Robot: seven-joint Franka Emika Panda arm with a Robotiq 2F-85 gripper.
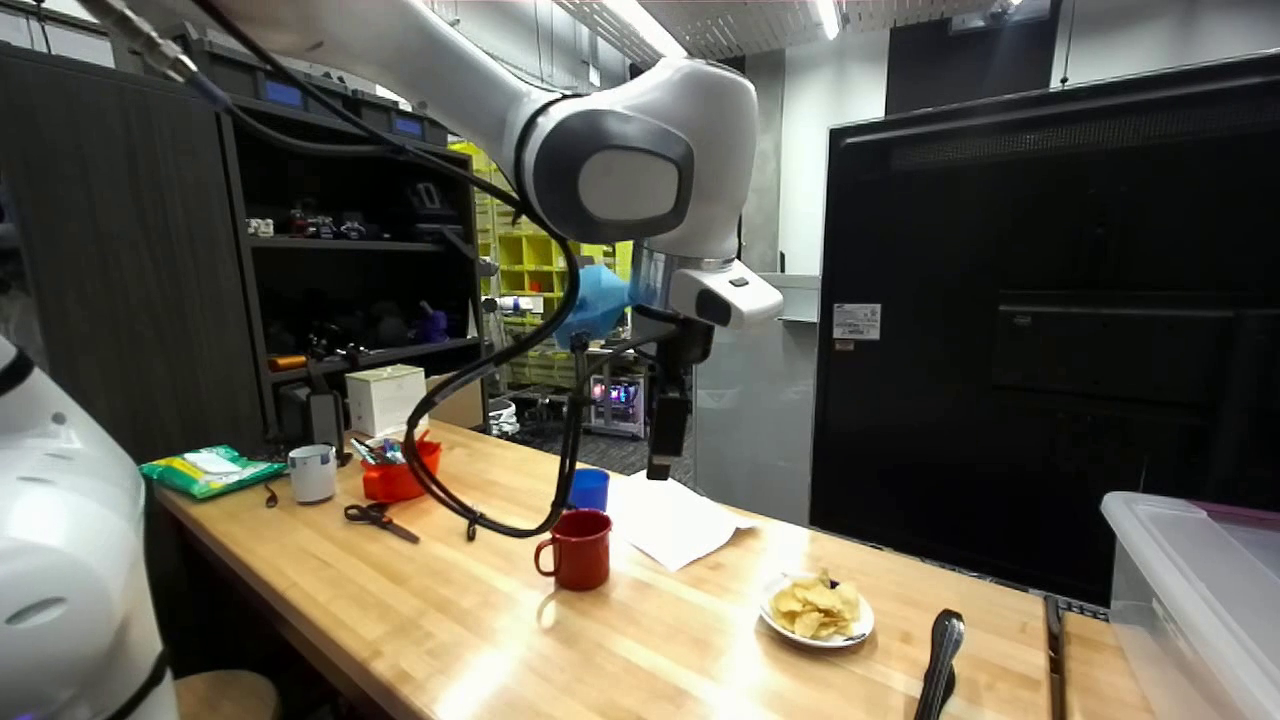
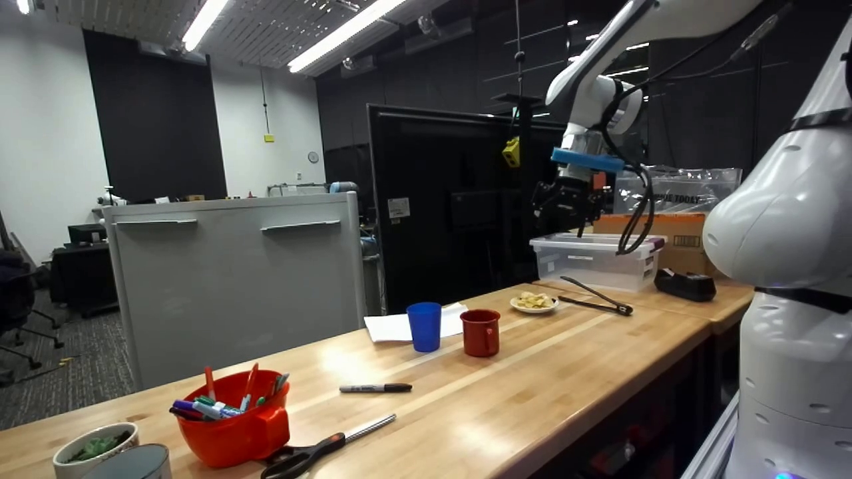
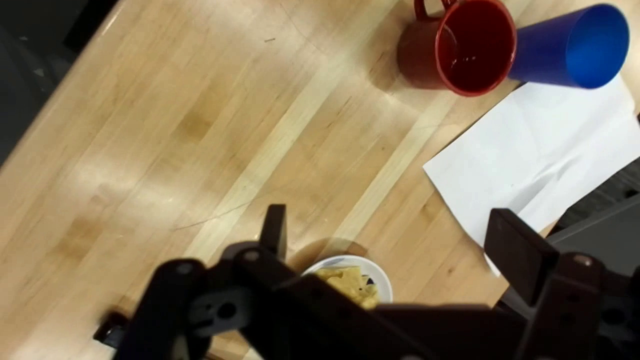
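My gripper stands open high over the table, its two fingers wide apart with nothing between them. In the wrist view, a white plate of chips [image 3: 354, 282] shows below, partly covered by the gripper body. The red mug [image 1: 579, 550] stands upright on the table, and the blue cup [image 2: 425, 326] is upright close beside it. A sheet of white paper [image 1: 672, 522] lies flat near the cup. Black tongs [image 2: 595, 299] rest beyond the plate, toward the clear bin.
A red container of pens [image 2: 235, 423], scissors [image 2: 319, 455] and a black marker [image 2: 375, 388] occupy the other end of the table. The clear plastic bin [image 2: 595, 262] stands past the tongs. Bare wood [image 1: 672, 660] lies between mug and plate.
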